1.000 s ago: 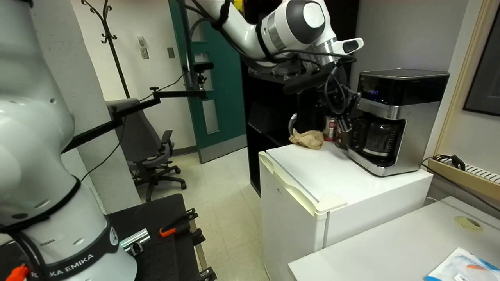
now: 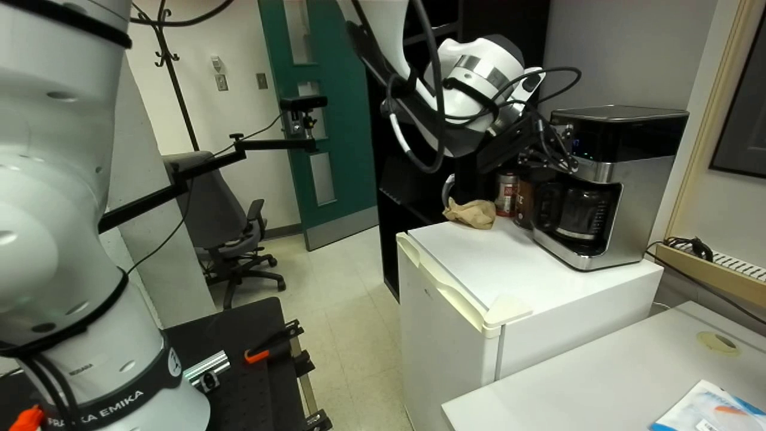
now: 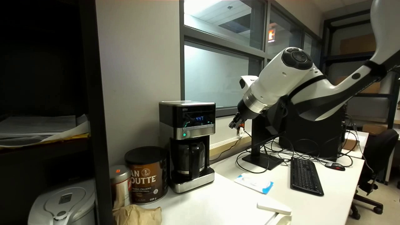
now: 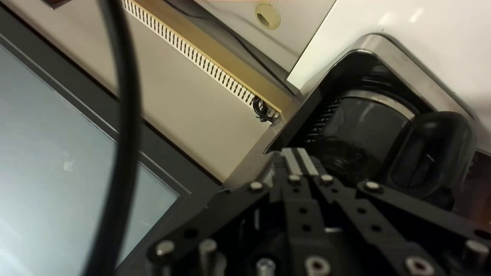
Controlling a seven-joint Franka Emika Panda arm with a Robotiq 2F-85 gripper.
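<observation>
My gripper is shut, its two pale fingertips together and nothing showing between them. A coffee maker (image 3: 187, 132), silver and black with a lit display, stands on the white fridge top (image 2: 495, 266). Its glass carafe (image 3: 190, 159) sits inside on the base, handle facing out. In the second exterior view the gripper (image 3: 235, 124) appears to the right of the machine, at about the height of its control panel. From the wrist, the carafe (image 4: 368, 133) lies beyond and right of the fingertips; whether they touch the machine I cannot tell.
Beside the machine are a brown coffee can (image 3: 146, 176), a smaller tin (image 3: 120, 187) and a crumpled paper bag (image 3: 139, 215). A desk with a keyboard (image 3: 305, 175) and a white-and-blue packet (image 3: 255, 182) adjoins the fridge. The fridge's front top is clear.
The arm's wrist has lowered and tilted over. The gripper, pointing down in front of the carafe before, now points more sideways and sits higher, towards the machine's upper front. The carafe looks unmoved.
</observation>
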